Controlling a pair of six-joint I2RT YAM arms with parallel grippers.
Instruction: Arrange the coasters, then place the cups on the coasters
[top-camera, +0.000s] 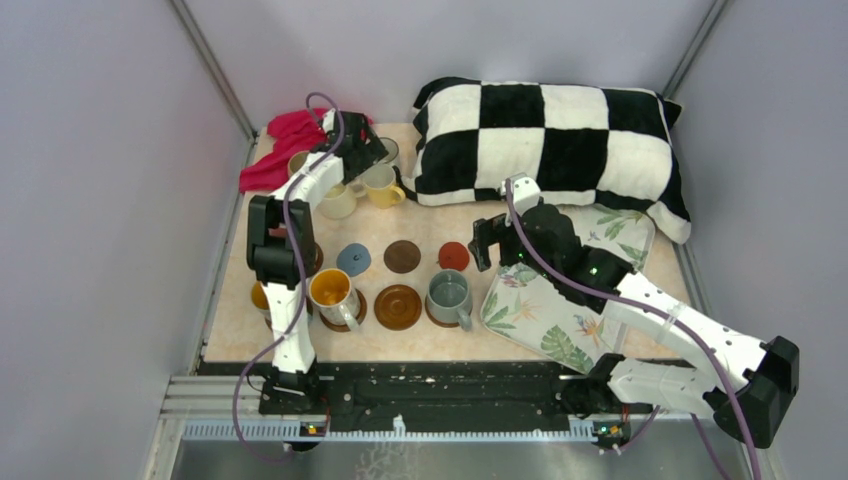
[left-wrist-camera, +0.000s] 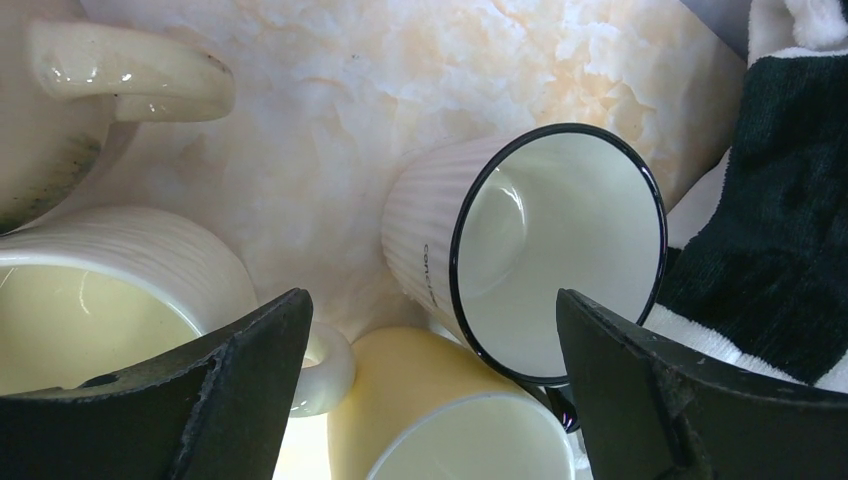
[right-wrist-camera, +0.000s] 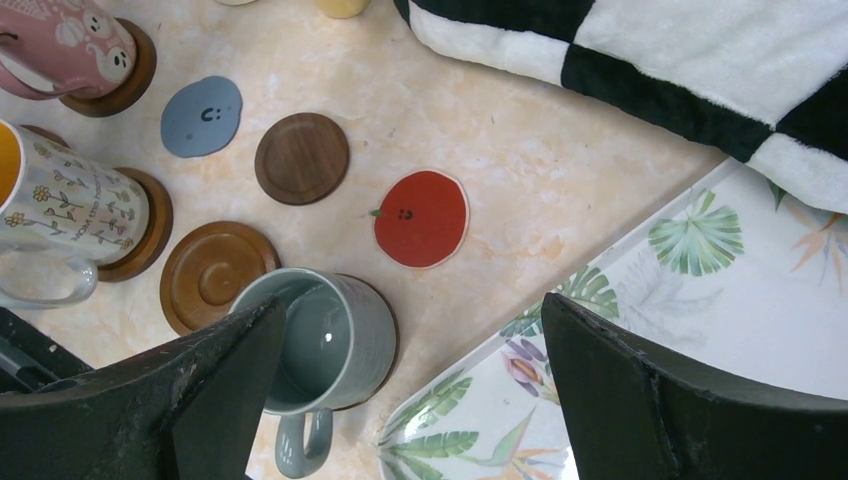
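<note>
Over the back left cups my left gripper (top-camera: 374, 157) stands open. In the left wrist view, a white ribbed cup (left-wrist-camera: 430, 225) with a black rim lies beyond its fingertips, touching or nearly touching a yellow cup (left-wrist-camera: 400, 375). A cream cup (left-wrist-camera: 190, 255) is at the left, its handle partly behind a finger. My right gripper (top-camera: 484, 244), open and empty, hovers right of the red coaster (right-wrist-camera: 425, 222). Bare coasters on the table are the red one, a blue one (right-wrist-camera: 203, 117), a dark brown one (right-wrist-camera: 302, 158) and a brown dished one (right-wrist-camera: 205, 275).
A grey cup (top-camera: 449, 293) and a flowered cup (top-camera: 334, 293) sit on coasters at the front. A checkered cushion (top-camera: 545, 135) fills the back right beside a leaf-patterned tray (top-camera: 540, 318). Red cloth (top-camera: 265, 172) lies back left. Around the red coaster the table is clear.
</note>
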